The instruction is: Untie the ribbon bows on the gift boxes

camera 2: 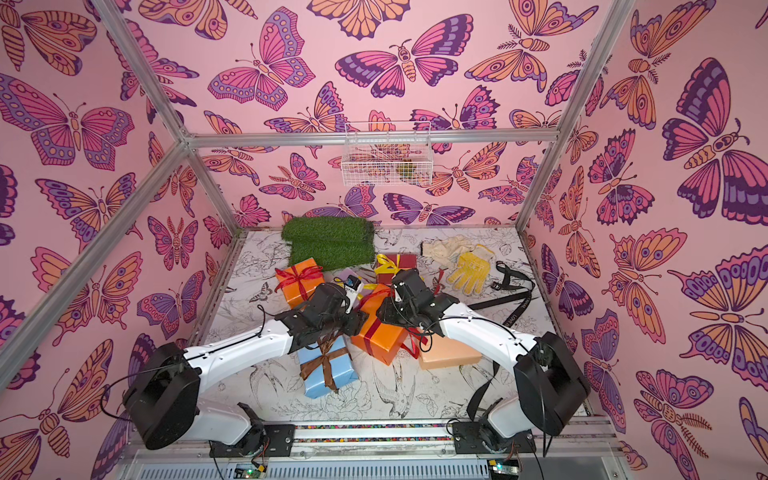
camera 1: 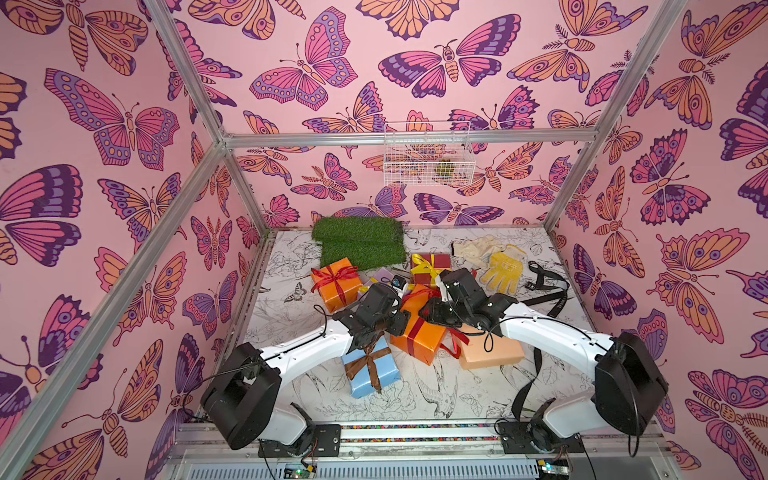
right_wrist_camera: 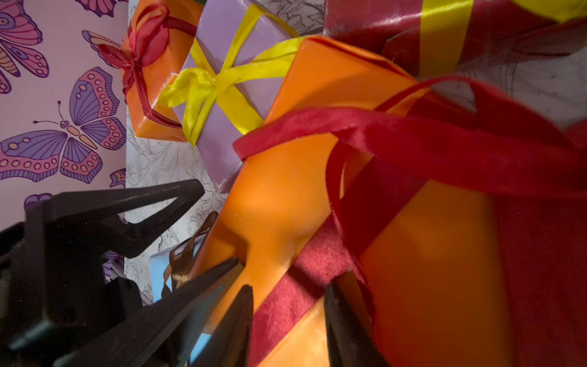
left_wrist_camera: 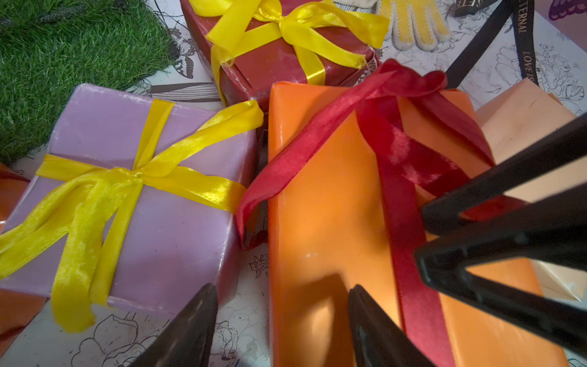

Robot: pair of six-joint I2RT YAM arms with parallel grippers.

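Note:
A large orange box (left_wrist_camera: 324, 226) with a red ribbon (right_wrist_camera: 415, 140) lies centrally, under both grippers; the ribbon's strands lie loosely across its top. My left gripper hangs open over its near part, nothing seen between its fingers. My right gripper is open just above the red band on the same box, close beside the left one. A lilac box (left_wrist_camera: 171, 238) with a yellow bow is to the left, a dark red box (camera 1: 430, 262) with yellow ribbon behind, a small orange box (camera 1: 336, 284) with red bow back left, a blue box (camera 1: 372, 373) with brown bow front left.
A peach box (camera 1: 492, 352) lies right of the large box. Artificial grass (camera 1: 357, 240), gloves (camera 1: 502, 268) and black straps (camera 2: 516, 300) lie around the back and right. Bare table shows at left and front. A wire basket (camera 2: 386, 164) hangs on the back frame.

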